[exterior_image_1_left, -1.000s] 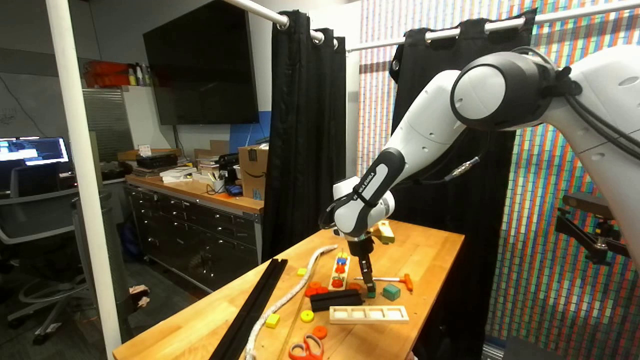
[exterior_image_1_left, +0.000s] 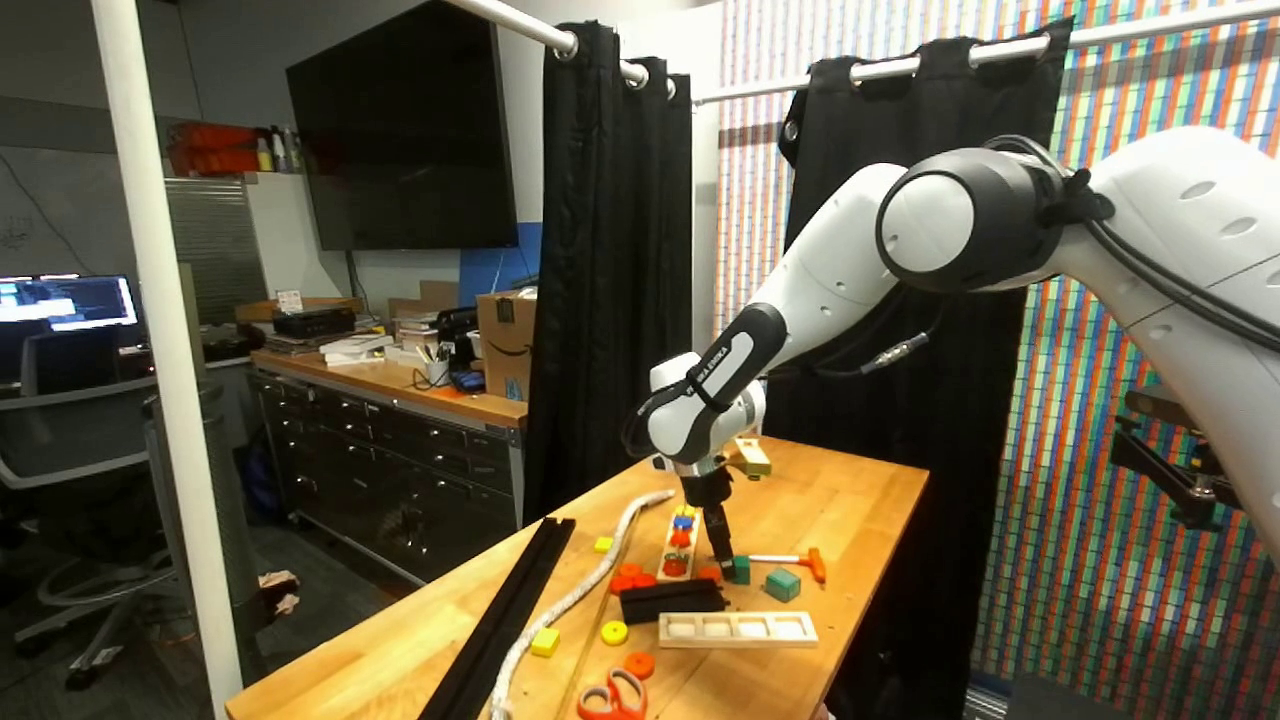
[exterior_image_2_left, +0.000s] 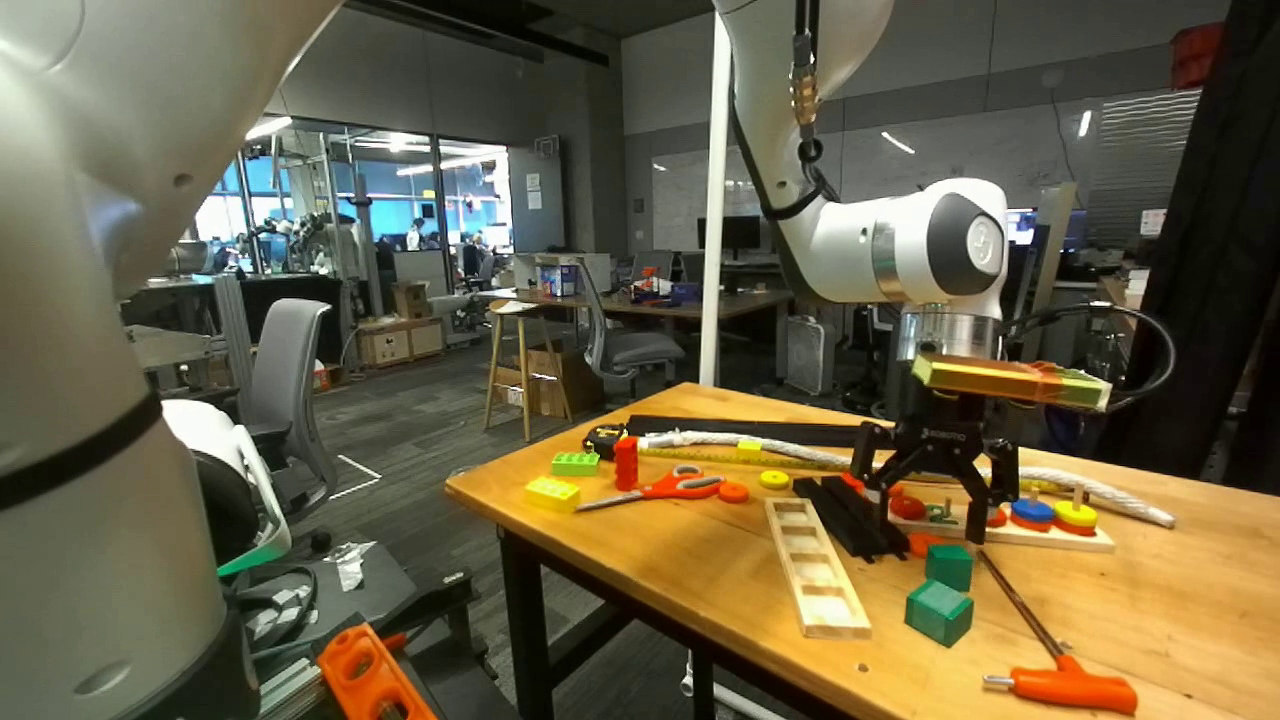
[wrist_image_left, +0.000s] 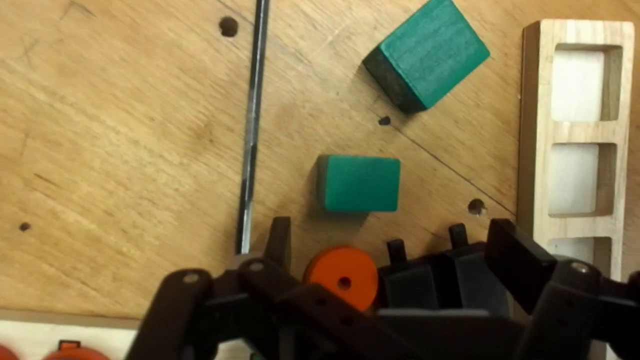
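Note:
My gripper is open, its black fingers wide apart and low over the table. In the wrist view, an orange ring (wrist_image_left: 343, 277) and the end of some black strips (wrist_image_left: 423, 282) show in the span between the fingers, neither one clamped. A small green block (wrist_image_left: 361, 183) lies just beyond the fingertips. Farther out sits a larger green block (wrist_image_left: 432, 54), turned at an angle. Exterior view 2 shows the gripper (exterior_image_2_left: 927, 522) beside the wooden peg board (exterior_image_2_left: 1056, 538) with its coloured rings, partly hiding it.
A wooden tray with square compartments (exterior_image_2_left: 816, 570) stands near the black strips. An orange-handled screwdriver (exterior_image_2_left: 1068, 686) points its shaft toward the gripper. Scissors (exterior_image_2_left: 684, 482), a white rope (exterior_image_1_left: 588, 582) and yellow blocks (exterior_image_1_left: 545, 642) lie farther off. Bare tabletop (wrist_image_left: 120, 150) shows left of the screwdriver shaft.
In exterior view 1 the arm and gripper have shifted left, away from the small green block. That block was partly hidden behind the fingers and now shows beside them.

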